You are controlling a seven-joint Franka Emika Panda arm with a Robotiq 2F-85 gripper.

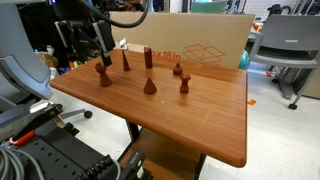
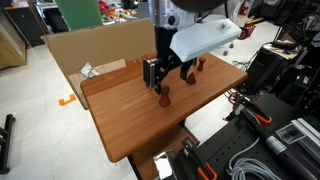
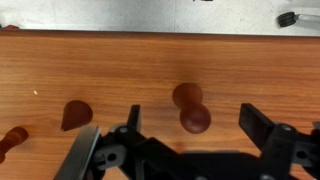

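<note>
A brown wooden piece with a round ball top stands near the left end of the table in exterior view 1. My gripper hangs above and close to it. From the wrist, the ball-topped piece shows between the two widely parted fingers, slightly nearer the left one. The gripper is open and holds nothing. A brown cone and a knob-headed piece stand off to the left in the wrist view.
Farther back stand a tall cone, a dark cylinder and a small piece. Behind them a cardboard panel closes off the far side. The right part of the table is clear.
</note>
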